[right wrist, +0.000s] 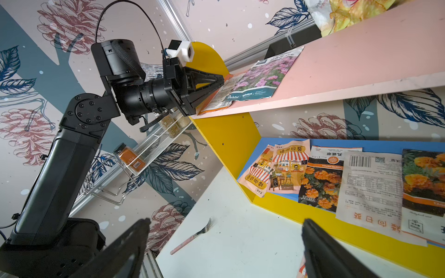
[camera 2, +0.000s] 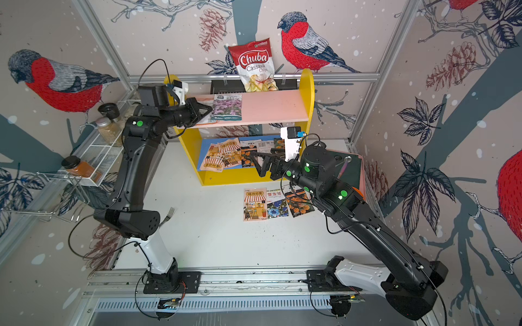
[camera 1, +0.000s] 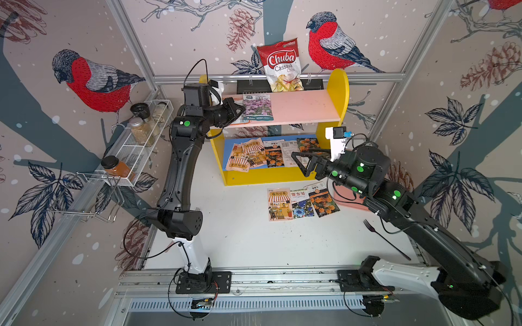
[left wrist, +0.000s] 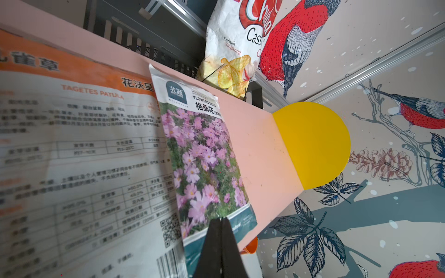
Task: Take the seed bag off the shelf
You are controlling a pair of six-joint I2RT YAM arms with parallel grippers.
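Note:
On the pink top shelf (camera 1: 304,106) lies a seed bag with pink flowers (left wrist: 204,157), overlapping a second, white-and-orange seed bag (left wrist: 83,157) to its left. My left gripper is shut with nothing held; its fingertips show in front of the flower bag's lower edge, and both bags lie outside them. From the right wrist view, the left gripper is at the shelf's left end, by the bags. My right gripper (camera 1: 298,163) stands open and empty in front of the lower shelf, its fingers (right wrist: 336,254) wide apart in its wrist view.
Several seed packets (right wrist: 292,164) lie on the blue lower shelf (right wrist: 366,144), and more packets (camera 1: 280,203) on the white table. A chips bag (camera 1: 281,65) stands behind the top shelf. Yellow side panels (camera 1: 338,95) bound the shelves. A wire rack with jars (camera 1: 141,130) is at left.

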